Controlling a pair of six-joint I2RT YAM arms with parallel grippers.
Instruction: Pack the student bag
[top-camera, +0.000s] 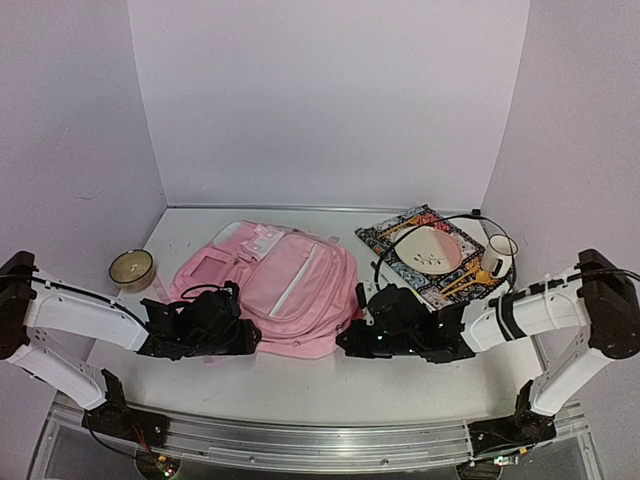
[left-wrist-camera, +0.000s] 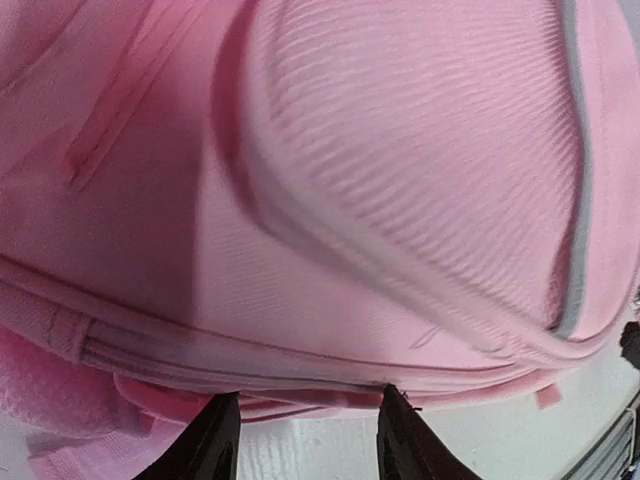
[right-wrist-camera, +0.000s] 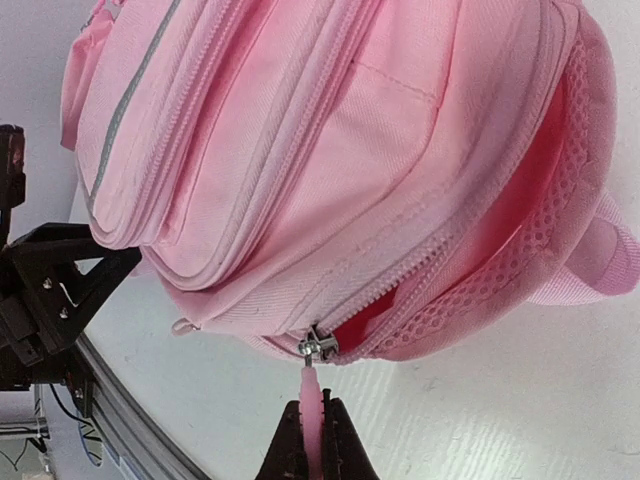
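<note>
The pink backpack lies on the table at left centre. My right gripper is shut on the pink zipper pull, whose metal slider sits at the bag's lower edge. Beside that slider the zip gapes, showing a red lining. At the bag's front edge, my left gripper has its fingers apart. A pink edge of the bag passes just beyond their tips; I see nothing held between them.
A patterned mat with a plate and yellow utensils lies at right, a white mug beside it. A bowl stands at far left. The table's front strip is clear.
</note>
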